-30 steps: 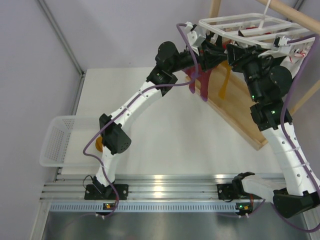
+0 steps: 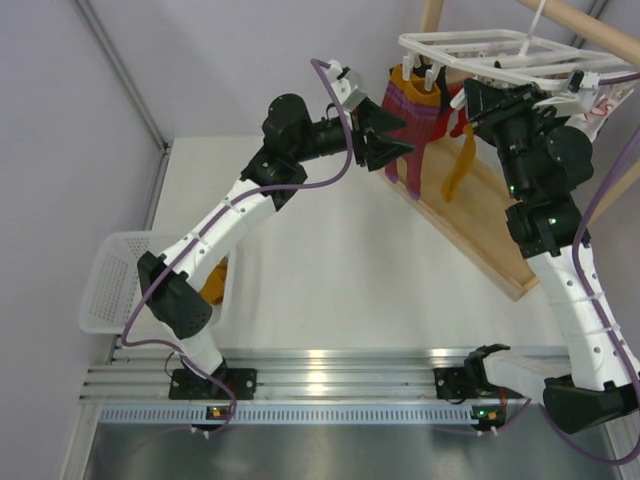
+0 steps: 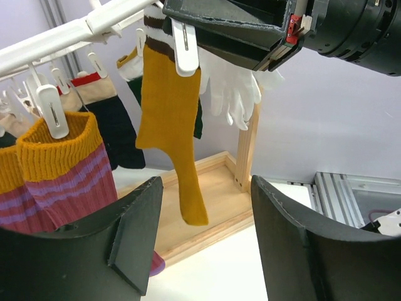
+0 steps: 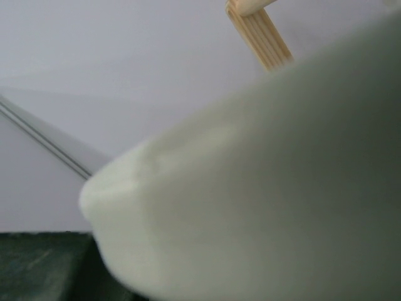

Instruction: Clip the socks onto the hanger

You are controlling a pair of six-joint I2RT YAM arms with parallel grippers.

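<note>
A mustard sock with striped top [image 3: 169, 106] hangs from a white clip [image 3: 185, 50] on the white rack [image 2: 470, 40]; beside it mustard-and-purple socks [image 3: 62, 175] hang clipped. My right gripper [image 2: 485, 105] is at that rack's front, shut on something white, likely a clip; its wrist view shows mostly a blurred white shape. My left gripper [image 2: 385, 135] stands part open left of the hanging socks, with nothing visible between its fingers in its wrist view.
A white basket [image 2: 110, 285] with mustard fabric is at the left. A wooden frame [image 2: 500, 270] stands under the rack. The middle of the table is clear.
My left gripper has moved left and down from the rack, away from the socks. My right gripper has shifted slightly to the right.
</note>
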